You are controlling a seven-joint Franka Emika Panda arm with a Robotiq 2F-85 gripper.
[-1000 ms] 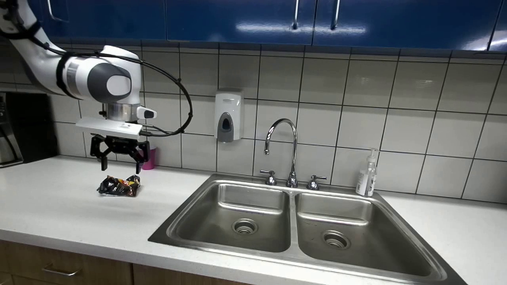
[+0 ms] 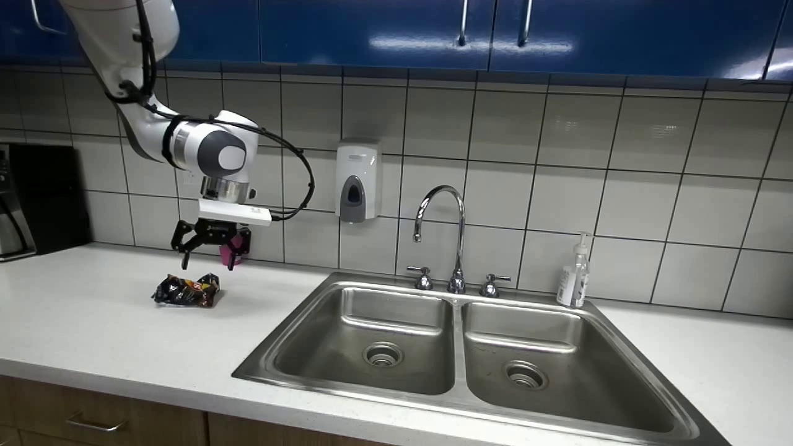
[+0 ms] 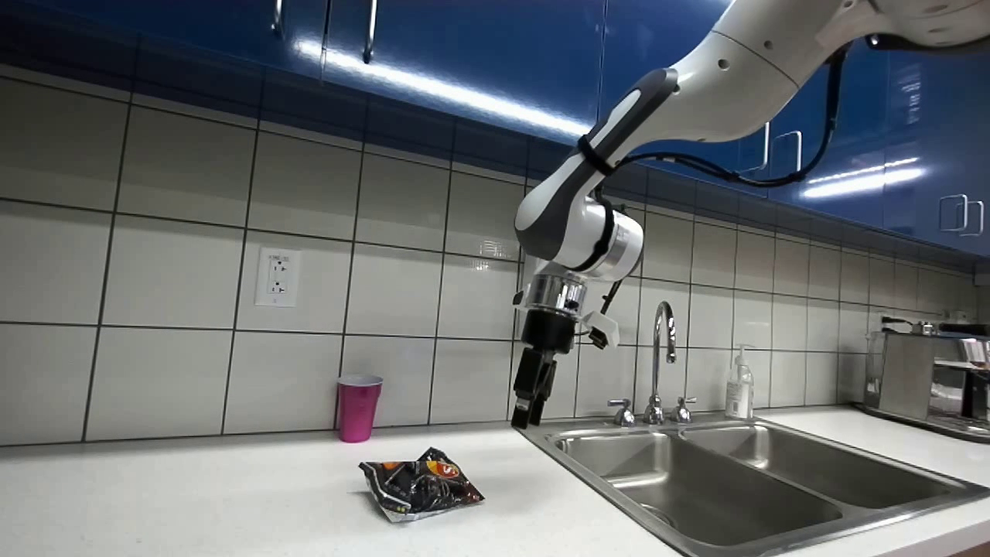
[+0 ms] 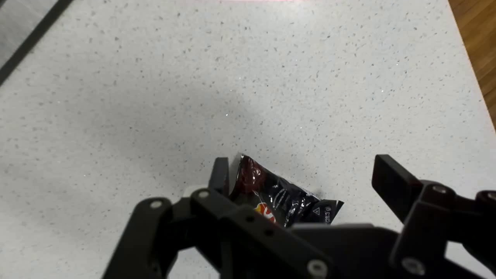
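A crumpled black snack packet (image 2: 186, 290) with a red and yellow logo lies flat on the white counter, left of the sink. My gripper (image 2: 208, 265) hangs above the counter near it, open, with nothing between its fingers. From the other side, the gripper (image 3: 529, 419) shows up and to the right of the packet (image 3: 419, 484), clear of it. Looking down in the wrist view, part of the packet (image 4: 283, 197) appears below the spread fingers; its lower part is hidden behind the gripper. A magenta cup (image 3: 358, 410) stands upright by the tiled wall.
The double steel sink (image 2: 458, 357) with its faucet (image 2: 457, 245) lies to the right. A soap bottle (image 2: 573, 276) stands behind it, and a dispenser (image 2: 358, 181) is on the wall. The counter in front of the packet is bare.
In exterior view 1 my gripper has shifted right and the hand has turned and tilted somewhat, still covering part of the cup. Packet and cup have stayed put. The gripper is open in both frames.
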